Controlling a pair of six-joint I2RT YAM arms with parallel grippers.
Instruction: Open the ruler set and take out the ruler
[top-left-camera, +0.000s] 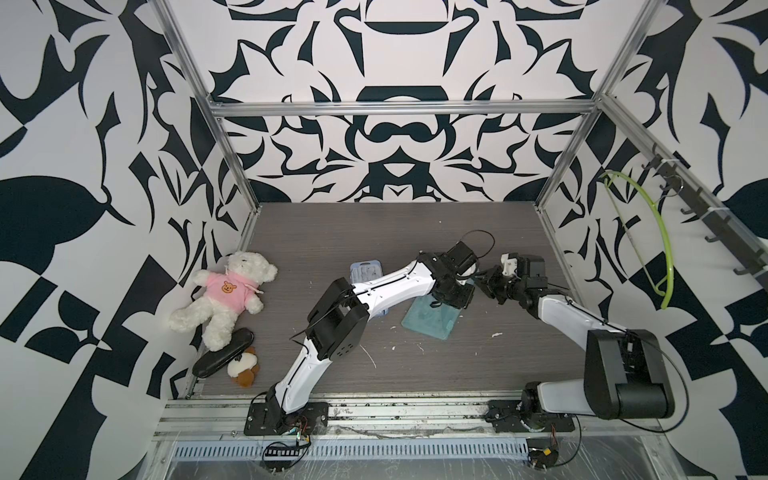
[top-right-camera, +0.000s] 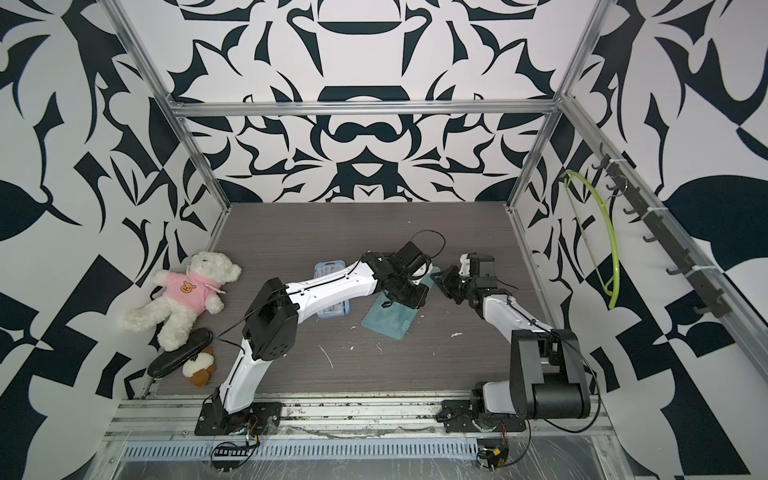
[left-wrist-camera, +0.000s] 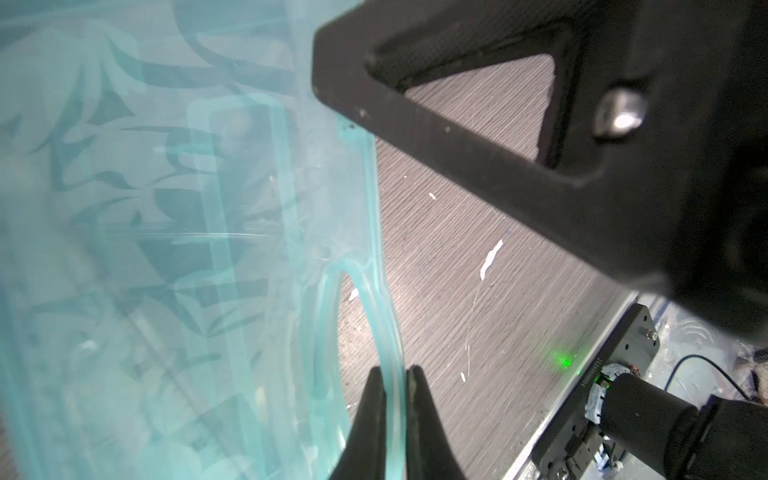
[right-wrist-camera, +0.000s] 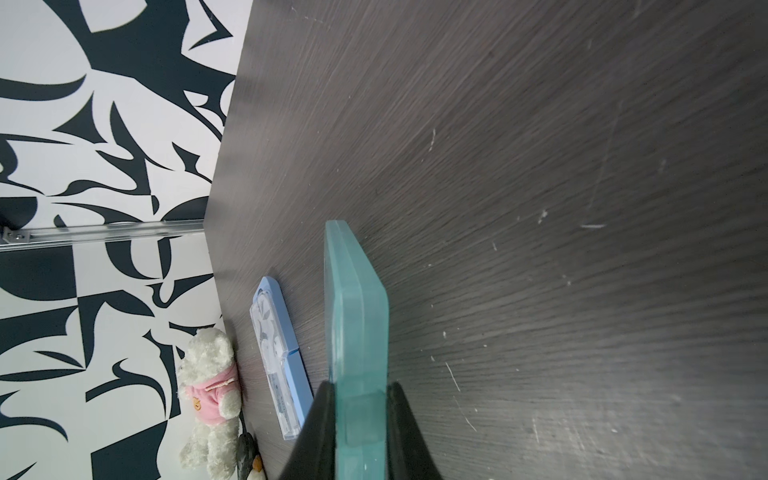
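Observation:
A teal translucent plastic case with a handle is in the middle of the table, partly hidden by my left arm. In the left wrist view its flat face with ruler outlines fills the left side, and my left gripper is shut on its edge. In the right wrist view the case stands edge-on, its near end between the fingertips of my right gripper; whether these grip it or just surround it is unclear. In the overhead views the right gripper meets the case from the right, beside the left one.
A blue-rimmed clear case lies left of the teal case. A white teddy bear, a black elongated case and a small brown-white toy are at the left. The back and front right of the table are clear.

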